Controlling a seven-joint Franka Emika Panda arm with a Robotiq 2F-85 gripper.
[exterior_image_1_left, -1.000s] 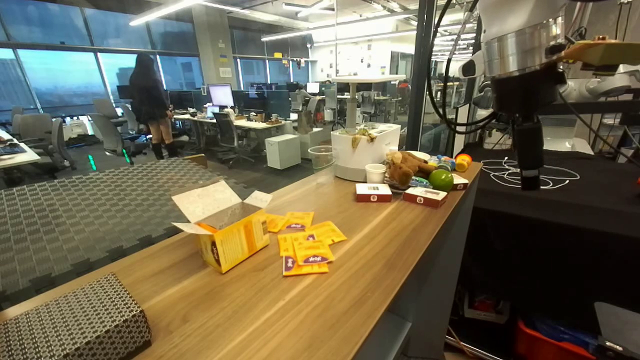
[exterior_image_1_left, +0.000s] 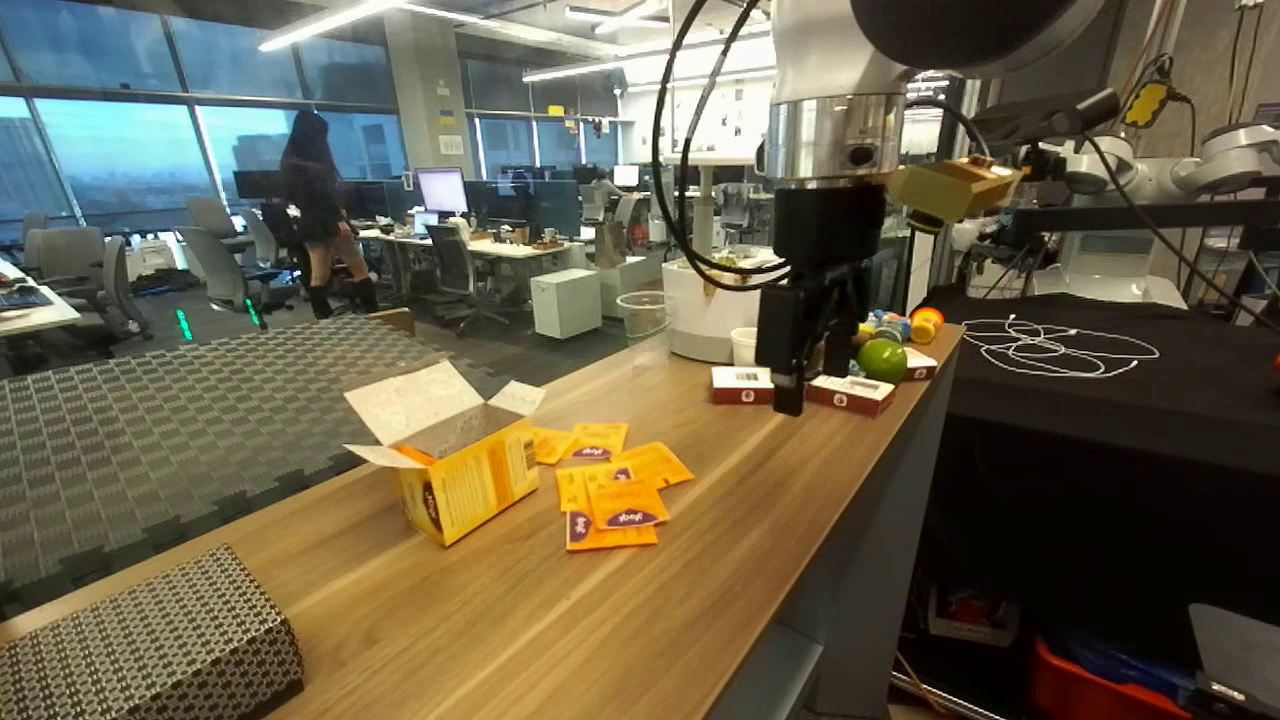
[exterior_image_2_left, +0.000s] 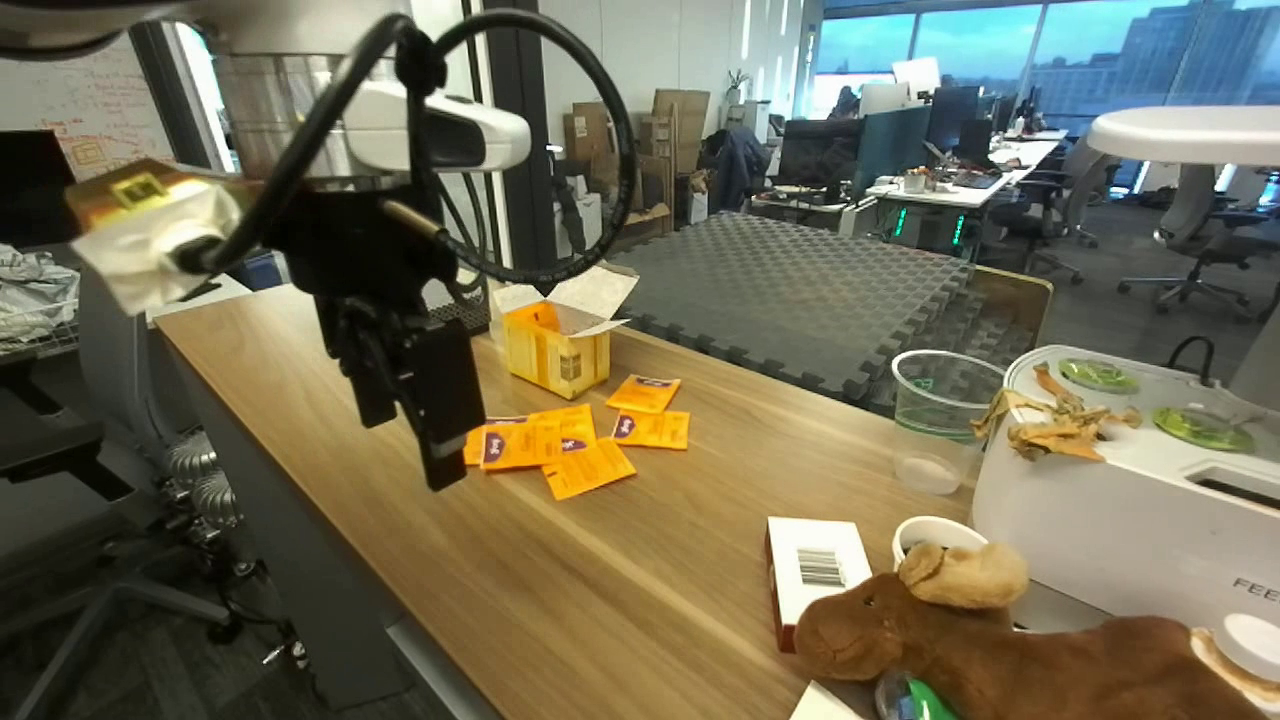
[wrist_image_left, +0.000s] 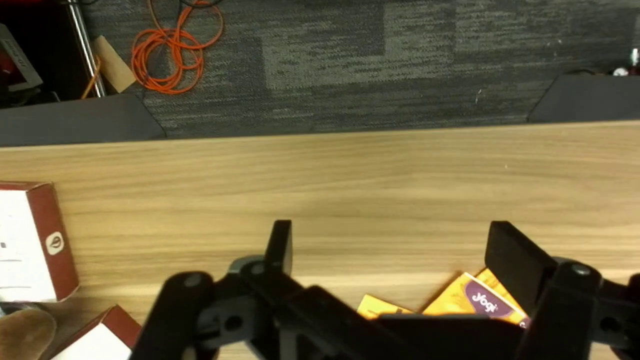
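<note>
My gripper stands open above the counter, its fingers wide apart and nothing between them. In the second exterior view the gripper (exterior_image_2_left: 411, 450) appears in front of a scatter of orange Yogi tea packets (exterior_image_2_left: 588, 468). Part of these packets (wrist_image_left: 474, 298) shows below and by the right finger in the wrist view; the gripper's body hides the rest. An open yellow tea box (exterior_image_1_left: 486, 480) sits beside the packets with its flaps raised, and some orange shows inside it. Several packets (exterior_image_1_left: 629, 503) overlap on the wood.
Red-and-white boxes (exterior_image_1_left: 743, 385), a green fruit (exterior_image_1_left: 882, 360) and a brown plush toy (exterior_image_2_left: 960, 636) crowd one end, near a clear cup (exterior_image_2_left: 942, 420) and a white planter (exterior_image_2_left: 1080, 516). A patterned box (exterior_image_1_left: 156, 642) occupies the other end. Bare wood (exterior_image_1_left: 708, 528) lies along the open edge.
In the first exterior view my arm has swung left from beyond the counter's edge to over the counter, and the gripper has turned. The packets and tea box have not moved.
</note>
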